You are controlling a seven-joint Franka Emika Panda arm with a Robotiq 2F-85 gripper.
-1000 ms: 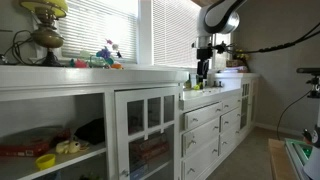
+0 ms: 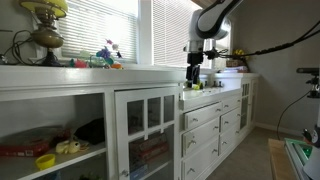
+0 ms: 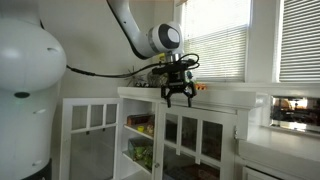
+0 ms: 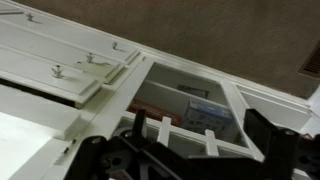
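Note:
My gripper [image 2: 193, 76] hangs in front of the white cabinet's counter, its fingers apart and empty. Exterior view 2 has the gripper [image 3: 178, 98] near the top of a glass-paned door [image 3: 188, 118]. From the wrist, the black fingers [image 4: 258, 130] stand wide on either side of the paned door [image 4: 208, 120], which lies beyond them. Whether either finger touches the cabinet cannot be told. That door [image 2: 124, 135] looks shut in exterior view 1, and boxes show dimly behind its panes.
White drawers [image 2: 203, 137] with small knobs run along to the right. Open shelves [image 2: 48, 175] hold several things, including a yellow cup [image 2: 45, 161]. A lamp [image 2: 46, 38] and small colourful objects [image 2: 108, 53] stand on the upper ledge. Another paned door [image 3: 67, 150] swings outward.
In exterior view 1, the gripper has shifted a little to the left, and the arm's wrist has tilted with it. The cabinet and the objects have not visibly moved.

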